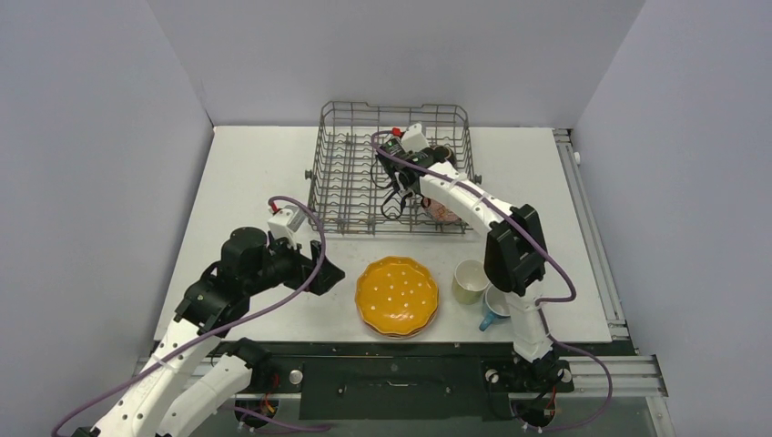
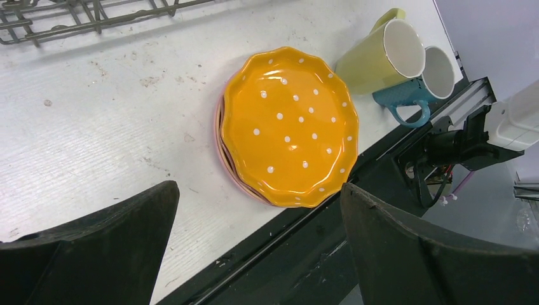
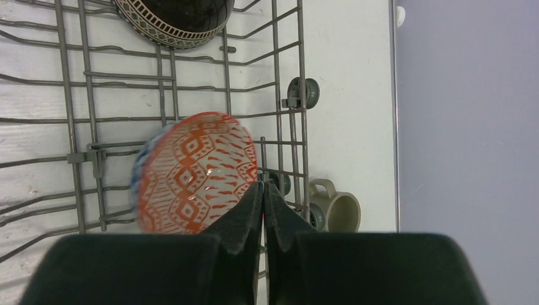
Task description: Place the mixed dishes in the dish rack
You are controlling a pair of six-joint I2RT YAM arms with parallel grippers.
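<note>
An orange scalloped plate with white dots (image 2: 289, 127) tops a stack of plates at the table's front, a pinkish rim (image 2: 224, 162) showing beneath. Beside it stand a yellow-green mug (image 1: 468, 284) and a blue mug (image 1: 494, 308). My left gripper is open and empty, left of the stack. In the wire dish rack (image 1: 341, 214), a red-and-white patterned bowl (image 3: 200, 171) leans with a blue edge behind it; a black bowl (image 3: 181, 16) sits farther along. My right gripper is shut above the rack near the patterned bowl, nothing visible between its fingers.
Grey walls (image 1: 619, 182) enclose the table on the left, back and right. The left half of the rack looks empty. White tabletop (image 1: 523, 173) lies bare to the rack's right. My right forearm (image 1: 469, 205) reaches over the rack's right front corner, partly covering the blue mug.
</note>
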